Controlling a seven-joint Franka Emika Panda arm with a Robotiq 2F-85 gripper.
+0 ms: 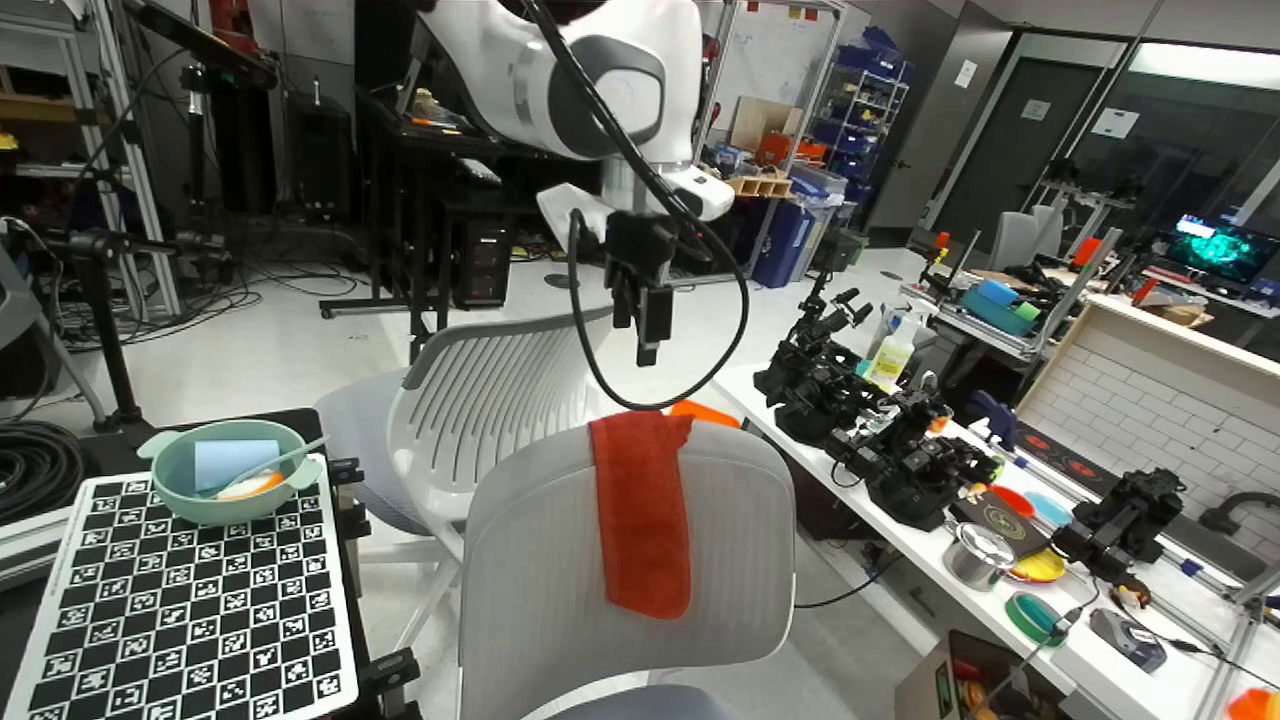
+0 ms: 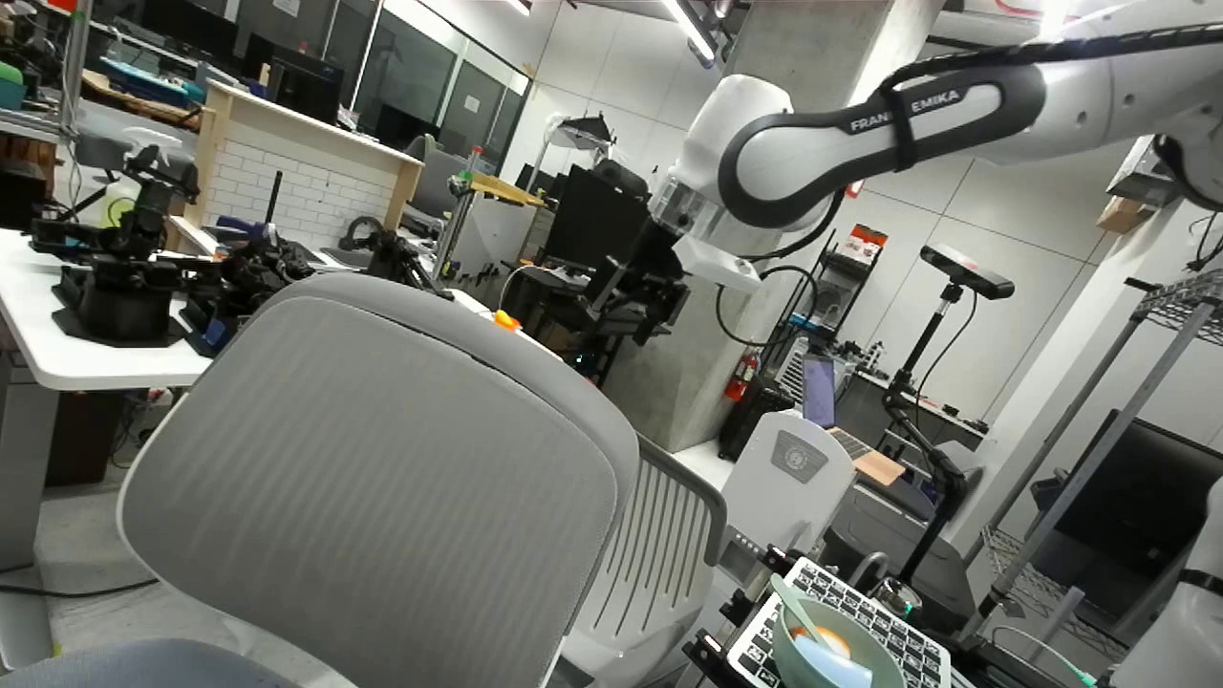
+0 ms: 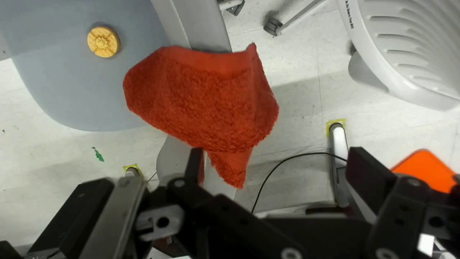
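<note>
A red-orange cloth [image 1: 644, 516] hangs over the top of a grey chair's backrest [image 1: 528, 552]. In the wrist view the same cloth [image 3: 207, 99] drapes across the backrest edge, one corner pointing down toward my fingers. My gripper [image 1: 644, 330] is above the cloth and apart from it in exterior view 1. Its fingers [image 3: 366, 179] stand wide apart in the wrist view with nothing held between them. In exterior view 2 the gripper [image 2: 625, 315] hangs in the air past the grey backrest [image 2: 378, 459], which hides the cloth there.
A yellow round object [image 3: 103, 41] lies on the blue-grey chair seat. A second slatted chair [image 1: 504, 396] stands close behind. At the left, a green bowl [image 1: 192, 480] with items sits on a checkered board [image 1: 180, 624]. A long table [image 1: 864, 480] with black devices is at the right.
</note>
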